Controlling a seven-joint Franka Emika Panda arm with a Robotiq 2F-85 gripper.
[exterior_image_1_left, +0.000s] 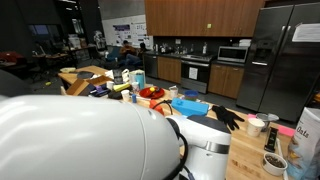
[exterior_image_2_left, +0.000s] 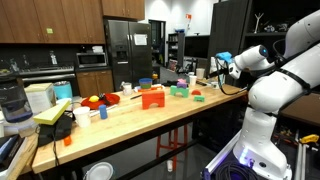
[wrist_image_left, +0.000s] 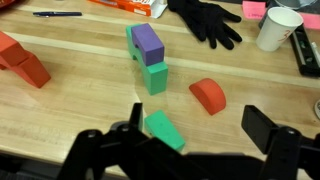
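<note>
My gripper is open over the wooden table, with dark fingers (wrist_image_left: 112, 150) at the lower edge of the wrist view and nothing held between them. Ahead of the fingers and below lies a green block (wrist_image_left: 163, 131). To its right is a red curved block (wrist_image_left: 208, 96). Farther up, a purple block (wrist_image_left: 148, 42) rests on green blocks (wrist_image_left: 153, 77). Red blocks (wrist_image_left: 25, 62) sit at the left. In exterior view 2 the gripper (exterior_image_2_left: 226, 72) hangs above the table's far end; in exterior view 1 the white arm hides much of the tabletop.
Black gloves (wrist_image_left: 208, 18) and a white cup (wrist_image_left: 278, 28) lie toward the top of the wrist view. Another dark object (wrist_image_left: 305, 50) is at the right edge. Bare wood (wrist_image_left: 85, 100) shows left of the green block.
</note>
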